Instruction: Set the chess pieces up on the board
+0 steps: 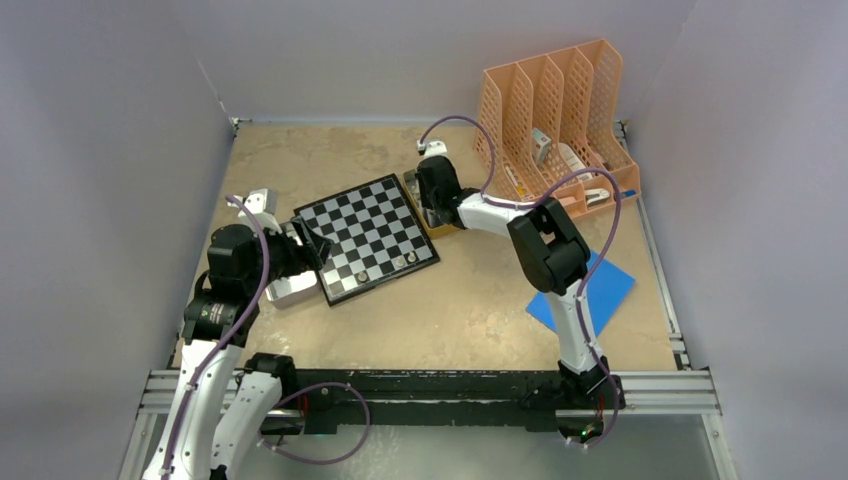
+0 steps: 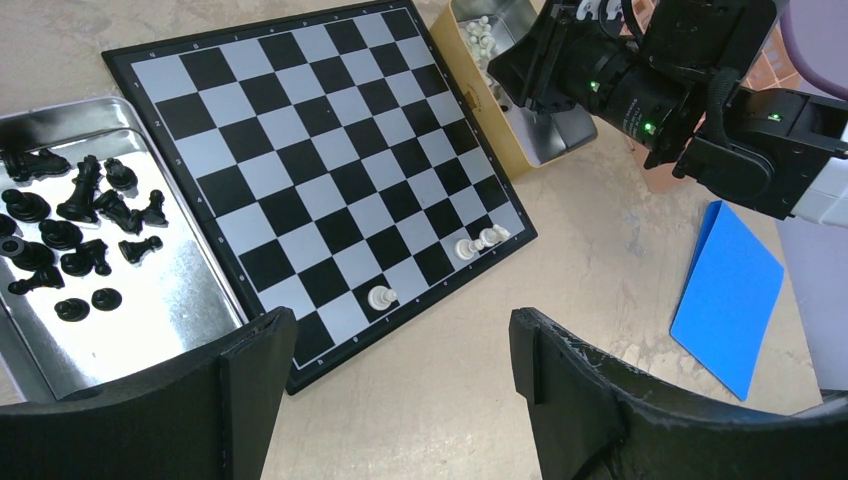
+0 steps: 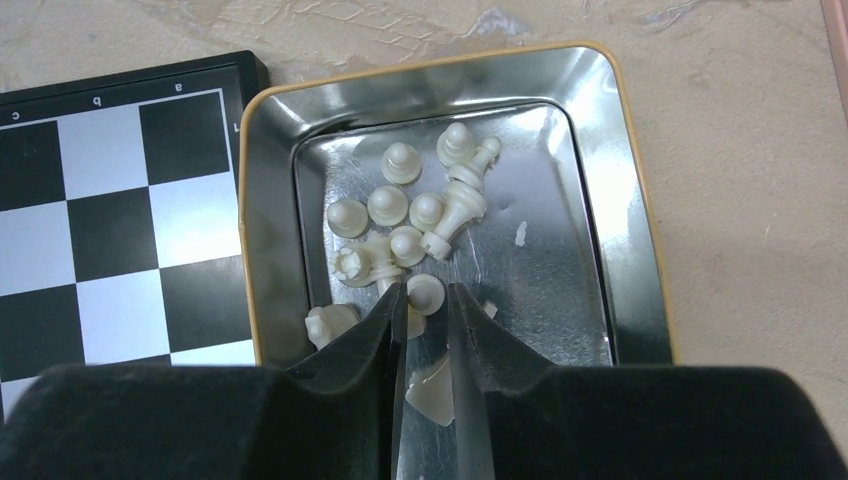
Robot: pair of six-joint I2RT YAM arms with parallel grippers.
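The chessboard [image 2: 330,170] carries a few white pieces [image 2: 467,247] near its near edge. My right gripper is low in the metal tray [image 3: 610,220] of white pieces, beside the board; its fingers are nearly together at a white piece, and whether it is gripped is hard to see. Several white pawns [image 3: 400,160] stand around lying larger pieces [image 3: 460,210]. My left gripper hangs open over the board's near-left side, nothing between its fingers. Black pieces [image 2: 85,195] lie in another tray [image 2: 170,310] left of the board.
A pink organiser [image 1: 555,110] with small items stands at the back right. A blue sheet [image 1: 610,290] lies at the right. The table in front of the board is clear.
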